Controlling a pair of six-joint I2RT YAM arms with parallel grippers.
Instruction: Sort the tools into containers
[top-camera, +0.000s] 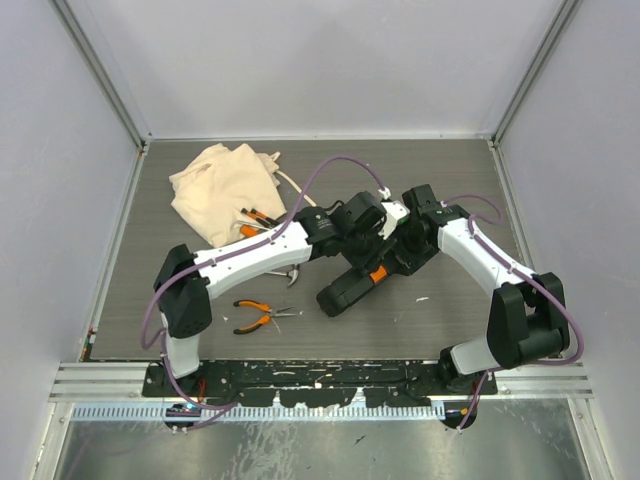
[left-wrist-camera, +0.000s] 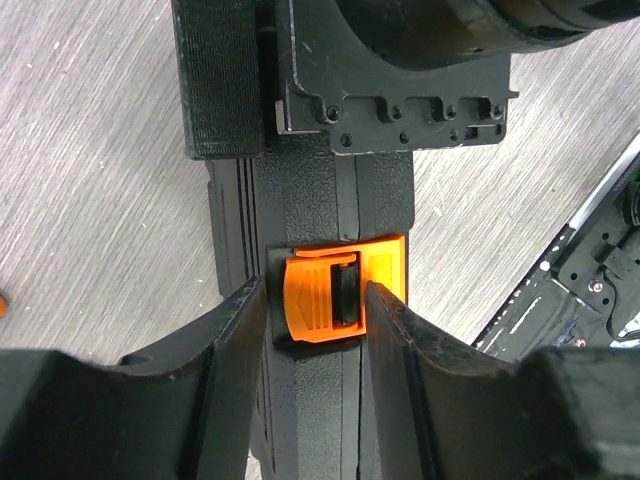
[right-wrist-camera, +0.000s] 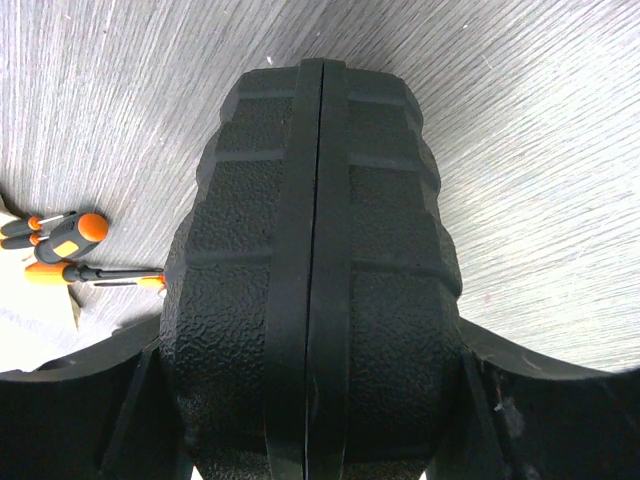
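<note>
A long black tool case (top-camera: 343, 294) lies across the lower middle of the table. My right gripper is shut on it, with the ribbed case filling the right wrist view. My left gripper is at the case's orange latch (left-wrist-camera: 313, 300), its fingers part open on either side of the latch. Orange-handled pliers (top-camera: 258, 320) lie left of the case. Screwdrivers (right-wrist-camera: 70, 235) and a hammer (top-camera: 292, 273) lie behind, partly hidden by my left arm in the top view.
A cream cloth bag (top-camera: 220, 190) lies at the back left. The grey table is clear at the back centre and front right. Both arms crowd together over the middle.
</note>
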